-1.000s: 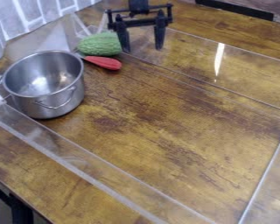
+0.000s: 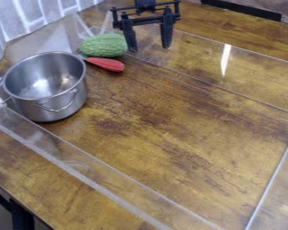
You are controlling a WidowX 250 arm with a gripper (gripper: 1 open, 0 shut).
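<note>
My black gripper (image 2: 148, 40) hangs at the top centre, open, with its two fingers apart and nothing seen between them. Just left of it lies a green bitter melon (image 2: 102, 45), and below that a red pepper-like item (image 2: 105, 64). A steel pot (image 2: 44, 88) stands at the left, apart from both.
Clear plastic panels (image 2: 98, 171) edge the wooden table (image 2: 189, 126), whose middle and right are free. A pale cloth (image 2: 26, 22) lines the back left, and a dark edge runs along the top right.
The objects look unmoved.
</note>
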